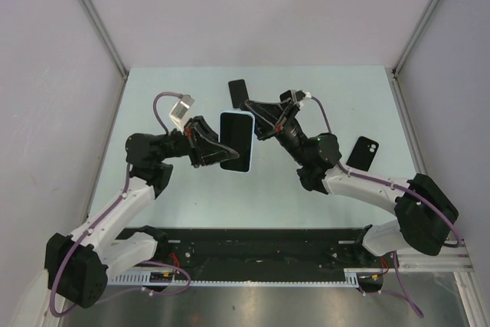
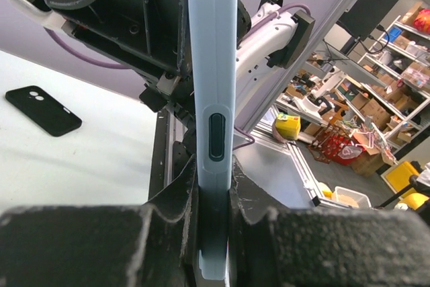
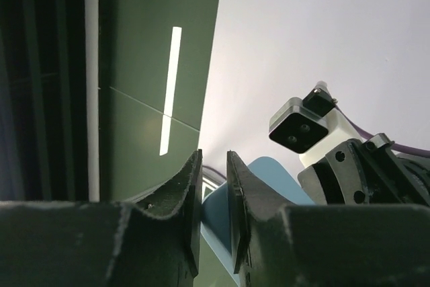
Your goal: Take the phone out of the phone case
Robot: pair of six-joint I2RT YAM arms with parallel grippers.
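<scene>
In the middle of the top view, a dark-screened phone [image 1: 236, 139] sits in a light blue phone case [image 2: 215, 85], raised above the table with its screen toward the camera. My left gripper [image 1: 223, 157] is shut on the cased phone near its lower left; in the left wrist view its fingers [image 2: 176, 199] flank the case's side, which has an oblong cutout. The right gripper [image 1: 256, 122] is at the upper right corner. In the right wrist view its fingers [image 3: 191, 186] close around the blue corner, a narrow strip showing between them. Contact on the screen side is hidden.
A black phone-shaped item [image 1: 238, 89] lies on the white table behind the cased phone. Another black one [image 1: 363, 154] with camera holes rests at the right. The front of the table [image 1: 230, 208] is clear.
</scene>
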